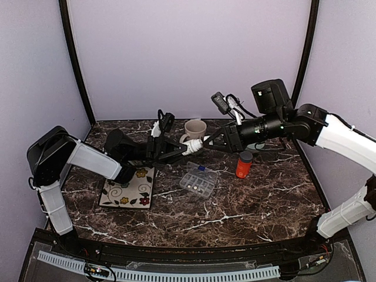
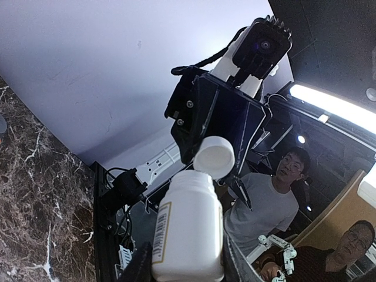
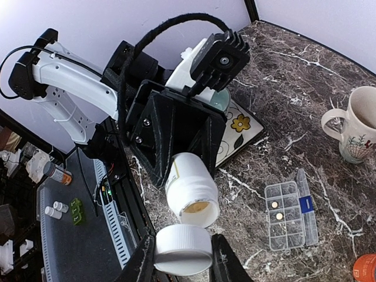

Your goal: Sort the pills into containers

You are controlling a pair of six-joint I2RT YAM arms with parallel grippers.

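Observation:
A white pill bottle (image 2: 191, 229) hangs above the table with my left gripper (image 1: 183, 150) shut on it. Its mouth is uncovered, and something yellowish shows inside the bottle (image 3: 192, 191) in the right wrist view. My right gripper (image 1: 210, 143) is shut on the bottle's white cap (image 3: 183, 249). The cap (image 2: 214, 157) is close to the bottle's mouth and off to one side of it, tilted; whether they touch I cannot tell. Below stands the clear pill organizer (image 1: 198, 182), its lid open, with two small pale pills (image 3: 277, 210) in its compartments.
A mug (image 1: 195, 128) stands behind the organizer. To its right is an orange-red jar (image 1: 244, 164) with a dark lid. A flower-patterned board (image 1: 126, 192) lies at the left, under the left arm. The front of the marble table (image 1: 235, 211) is clear.

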